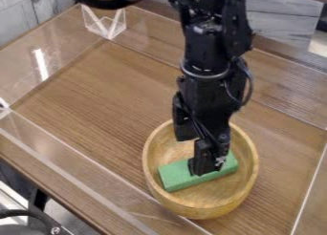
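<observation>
My black gripper (pixel 201 142) is held open low inside a round wooden bowl (pixel 163 143), over a green rectangular block (pixel 185 176) lying on the bowl's bottom. One finger reaches down at the block's upper right part; whether it touches cannot be told. The arm hides part of the bowl's back.
The wooden tabletop (pixel 83 96) is clear to the left and right of the bowl. A small clear plastic object (pixel 105 19) stands at the back left, near a grey marbled edge. Dark cables show at the bottom left.
</observation>
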